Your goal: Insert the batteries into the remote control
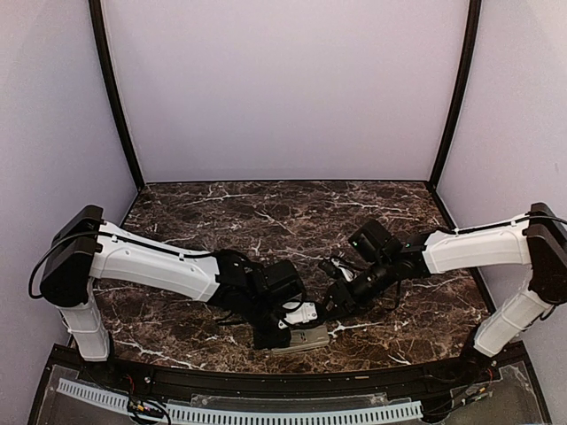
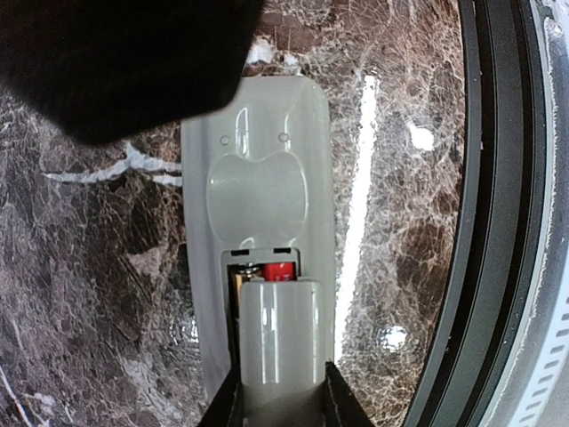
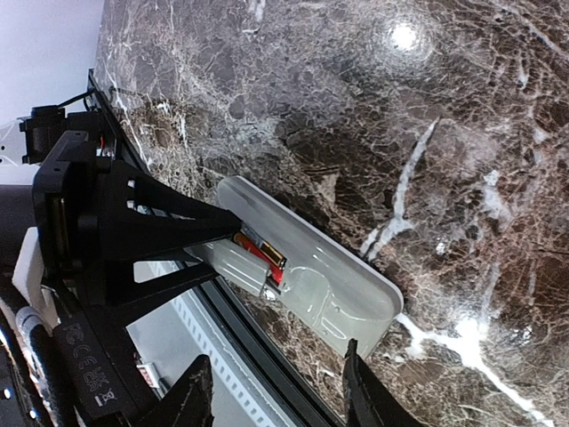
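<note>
A grey remote control (image 2: pixel 258 200) lies back side up on the marble table, its battery bay partly uncovered. Two batteries sit in the bay, one with a red end (image 2: pixel 279 270), the other gold and black (image 3: pixel 273 254). Over the bay is the grey battery cover (image 2: pixel 282 338), and my left gripper is shut on it. Seen from the right wrist, the cover (image 3: pixel 237 267) sits slightly off line with the bay, leaving part of the batteries exposed. My right gripper stands open and empty beside the remote's plain end.
The table's front edge, a black rail (image 1: pixel 266 381), runs close to the remote. Behind both arms the marble tabletop (image 1: pixel 292 208) is clear.
</note>
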